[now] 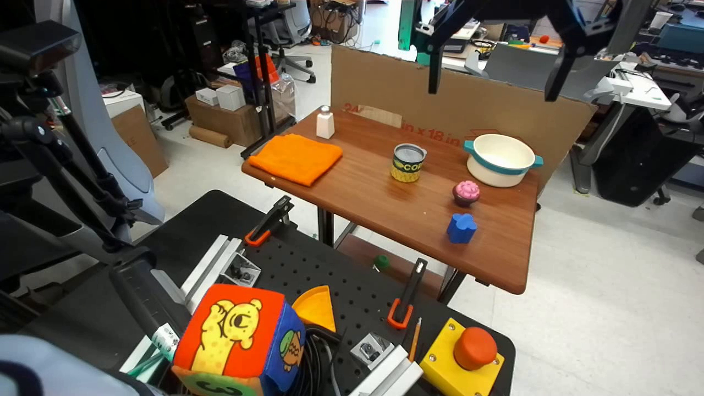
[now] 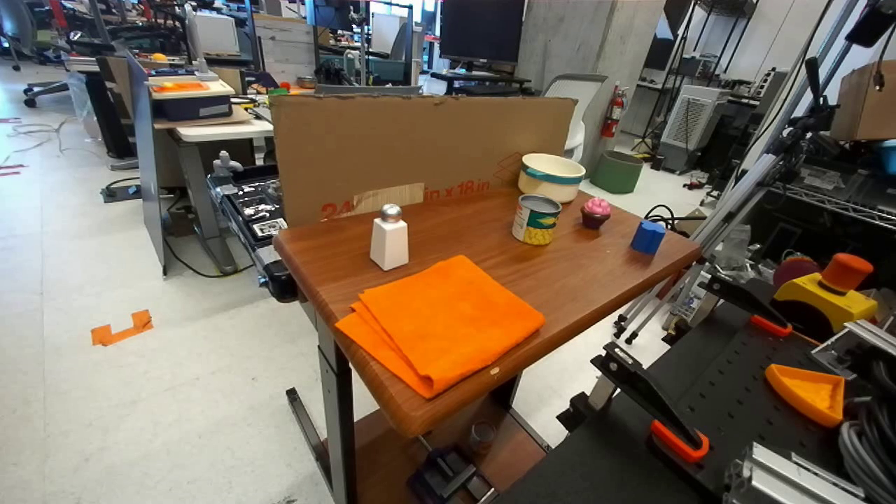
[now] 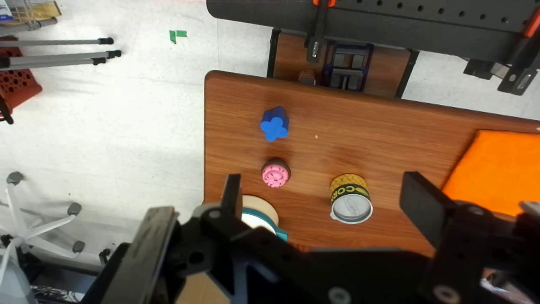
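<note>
High above the table, my gripper (image 1: 491, 95) stands open, its fingers wide apart and nothing between them. On the brown table (image 1: 369, 198) lie a blue flower-shaped block (image 1: 461, 228), a pink-topped cupcake (image 1: 466, 192) and a corn can (image 1: 407, 162). A cream pot (image 1: 502, 158) with teal handles sits by the cardboard; in the wrist view my gripper partly hides the pot (image 3: 259, 210). At the table's other end are a folded orange cloth (image 2: 449, 319) and a white shaker (image 2: 388, 239) with a metal top. The wrist view shows the can (image 3: 350, 198) between and beyond the fingers.
A cardboard sheet (image 2: 403, 143) stands upright along the table's far side. Across a gap, a black perforated bench (image 1: 264, 290) carries clamps, a soft cube (image 1: 231, 330) and a yellow box with a red button (image 1: 465, 356). Bare wood surrounds the blue block.
</note>
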